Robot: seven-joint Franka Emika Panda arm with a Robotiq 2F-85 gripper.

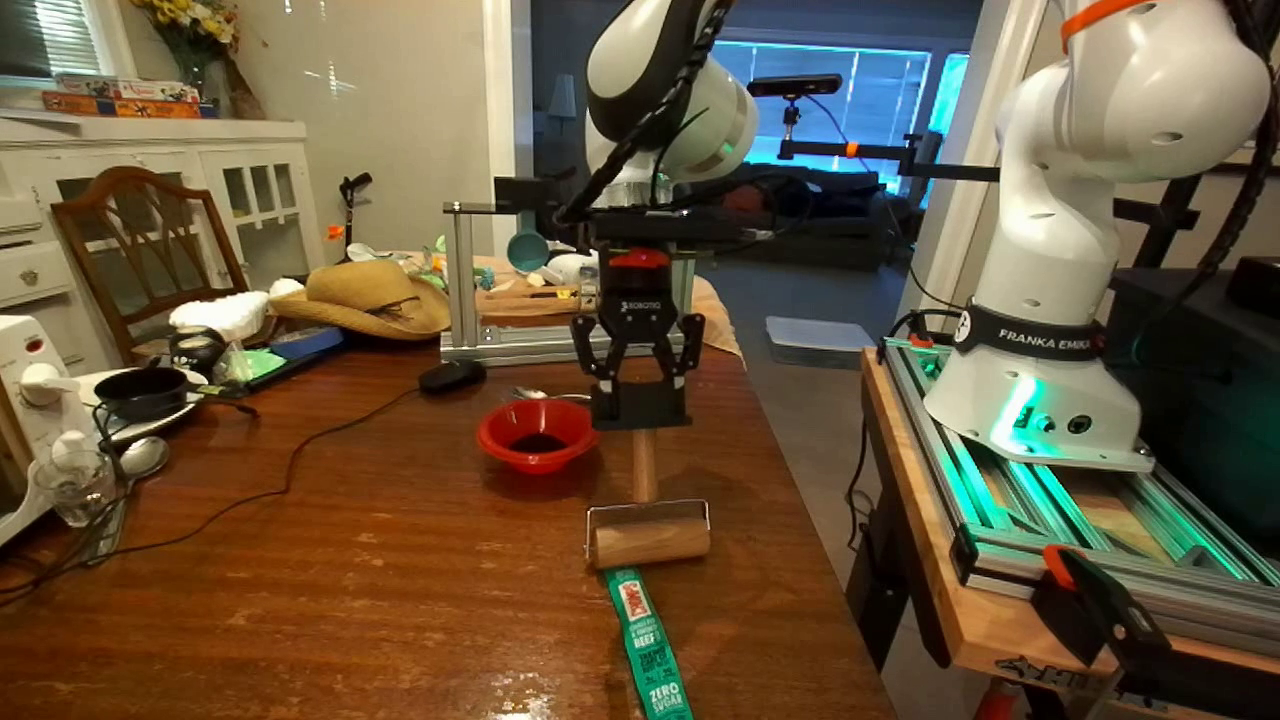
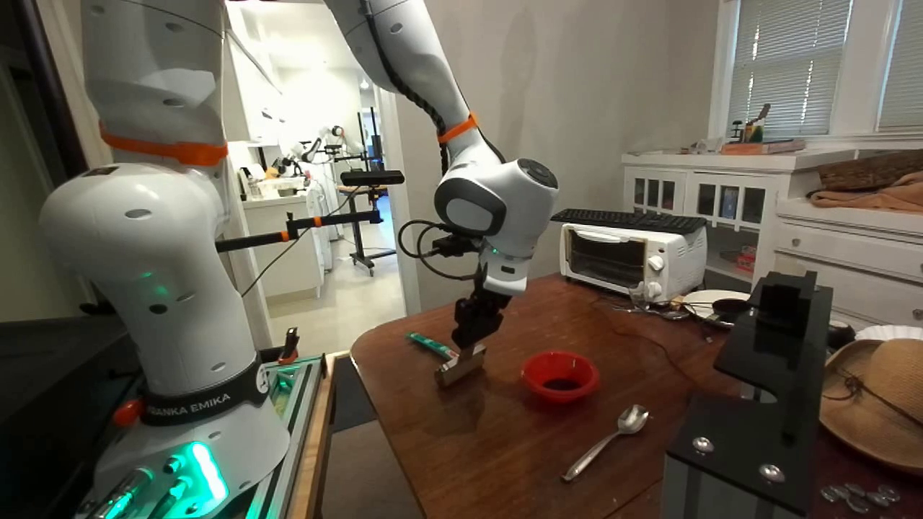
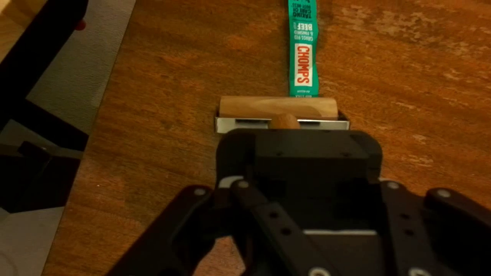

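My gripper [image 1: 643, 422] points down and is shut on the wooden handle [image 1: 645, 466] of a small roller. The roller's wooden cylinder [image 1: 651, 541] hangs in a metal frame on the side toward exterior view 1. In the wrist view the cylinder [image 3: 278, 107] lies just ahead of the dark gripper, which hides most of the handle. A green Chomps beef stick packet [image 1: 648, 648] lies flat on the table, its near end [image 3: 303, 87] meeting the cylinder's edge in that view. Whether the roller presses on the packet or sits just above it, I cannot tell.
A red bowl [image 2: 559, 377] with something dark inside stands beside the roller. Past it lies a metal spoon [image 2: 608, 442]. The table edge drops off close to the roller's other side. A black cable [image 1: 288, 472] crosses the open tabletop.
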